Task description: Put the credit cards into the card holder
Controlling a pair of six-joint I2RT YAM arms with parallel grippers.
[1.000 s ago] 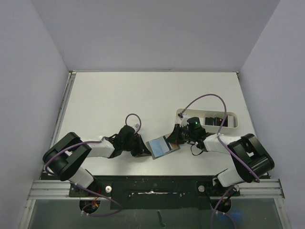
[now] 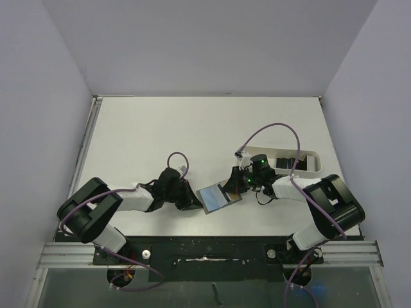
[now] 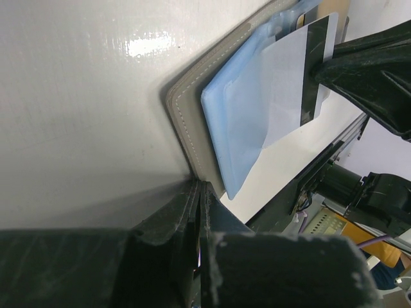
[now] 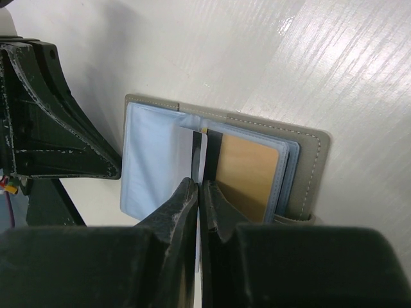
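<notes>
The card holder (image 2: 210, 197) lies open on the table, grey outside with pale blue sleeves (image 4: 148, 154). My left gripper is shut at its grey edge, with nothing clear between its fingers. My right gripper is shut on a white card (image 3: 282, 83) with a black stripe, held over the blue sleeve, beside a tan card (image 4: 247, 173) in the holder. In the top view the right arm hides part of the holder.
A white tray (image 2: 310, 163) with dark compartments stands at the right behind the right arm. The table (image 2: 160, 128) is clear at the back and left.
The left arm is unchanged.
</notes>
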